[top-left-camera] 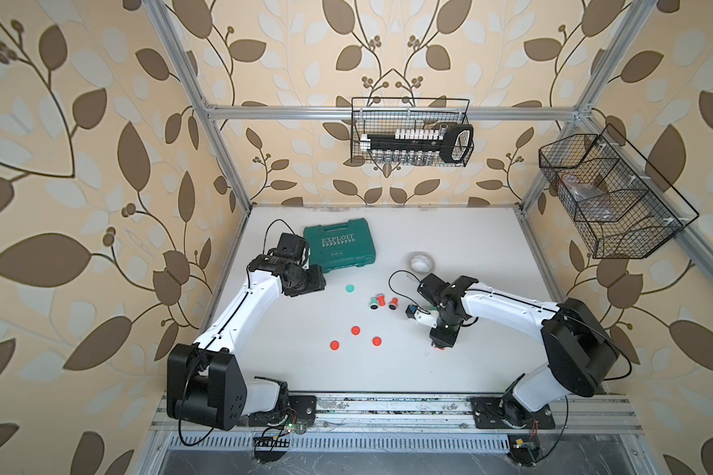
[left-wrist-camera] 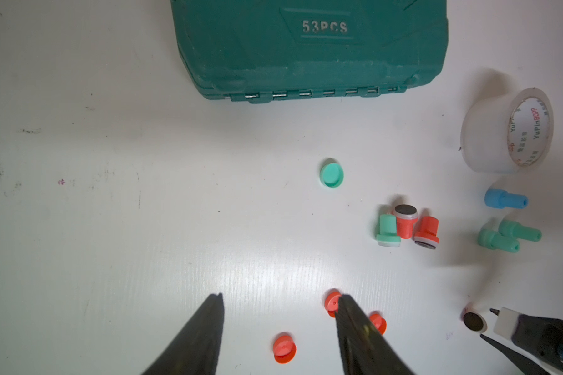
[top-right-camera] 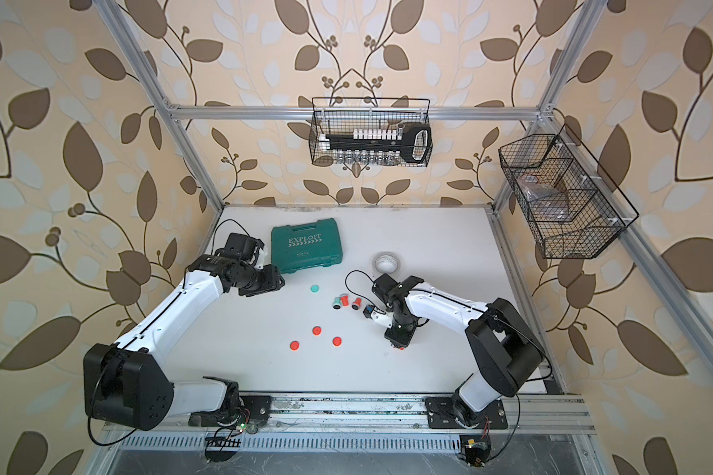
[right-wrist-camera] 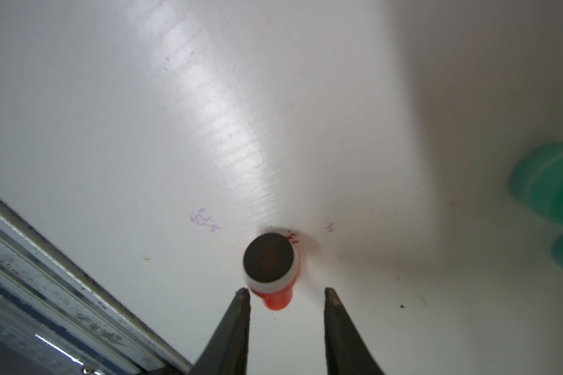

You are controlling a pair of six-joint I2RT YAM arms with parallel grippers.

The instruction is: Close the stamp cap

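A red stamp [right-wrist-camera: 277, 293] stands on its handle on the white table, its dark face uncovered. My right gripper is open over it, the stamp near its left finger and nothing held. Loose red caps [left-wrist-camera: 284, 347] and a green cap [left-wrist-camera: 331, 175] are on the table. In the middle are a green stamp [left-wrist-camera: 388, 230] and two red stamps [left-wrist-camera: 427, 232], with dark faces showing on the red ones. My left gripper hovers at the left above bare table, its fingers apart and empty.
A green tool case [top-left-camera: 339, 244] lies at the back left, and a tape roll [left-wrist-camera: 506, 131] stands to its right. One blue stamp [left-wrist-camera: 505, 198] and two green ones [left-wrist-camera: 499, 240] are capped-looking, right of the middle. The front left of the table is clear.
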